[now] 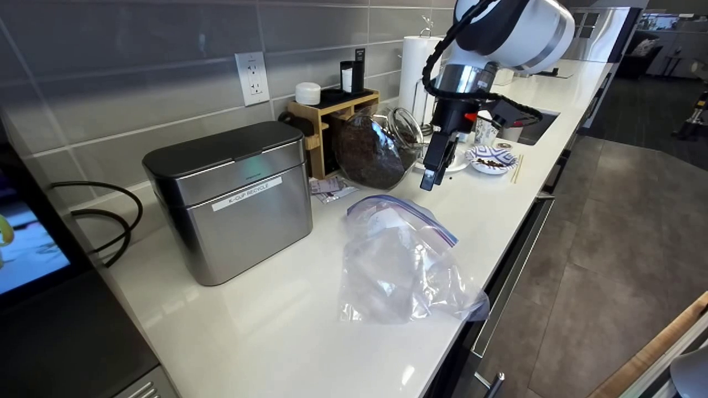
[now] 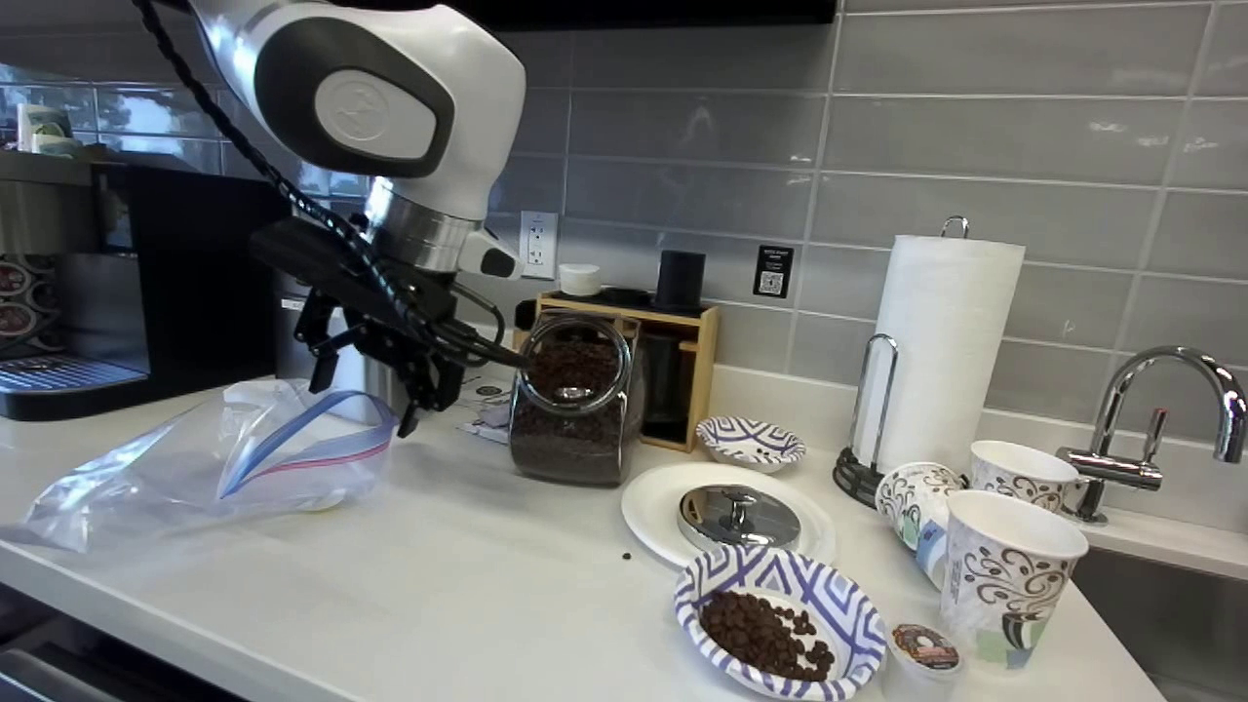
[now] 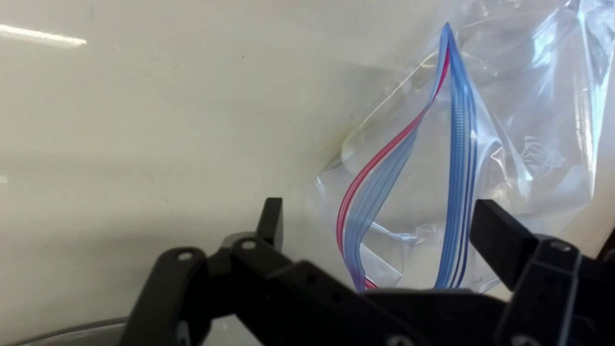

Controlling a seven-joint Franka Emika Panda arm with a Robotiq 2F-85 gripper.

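A clear zip bag (image 1: 398, 272) lies on the white counter, its blue and red zip edge (image 3: 460, 173) parted into a narrow mouth. My gripper is open above the bag's mouth end; the wrist view has one finger left of the zip and the other at its right. In the second exterior view the gripper (image 2: 365, 404) hangs near the top of the bag (image 2: 222, 468), its fingers spread. Nothing shows between the fingertips except the bag's edge below them; whether they touch it I cannot tell.
A glass jar of dark beans (image 2: 573, 409) stands close to the gripper. Beyond it are a plate (image 2: 655, 503), a patterned bowl of beans (image 2: 766, 632) and paper cups (image 2: 1006, 573). A steel bin (image 1: 252, 219) stands against the wall side. Counter left of the bag has the steel bin on it.
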